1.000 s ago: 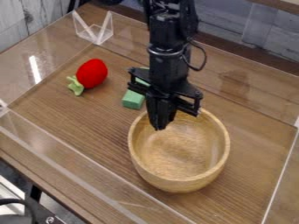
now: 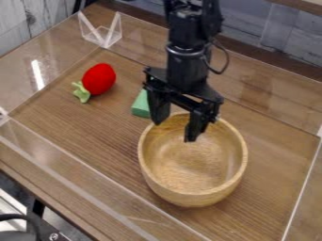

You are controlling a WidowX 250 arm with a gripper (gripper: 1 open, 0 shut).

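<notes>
The black arm comes down from the top centre, its gripper [image 2: 178, 120] open over the back rim of a large tan bowl [image 2: 189, 168]. Behind the bowl, partly hidden by the gripper, lies a green block [image 2: 142, 105]. A red object [image 2: 98, 77] with a green part [image 2: 81, 92] sits to the left. Nothing lies between the fingers.
The wooden table [image 2: 70, 151] is clear at right. A clear plastic item [image 2: 102, 31] stands at the back left. A dark round object [image 2: 15, 229] is at the bottom left corner.
The gripper's fingers have spread wider and shifted slightly over the bowl's rim. The bowl and other objects look unmoved.
</notes>
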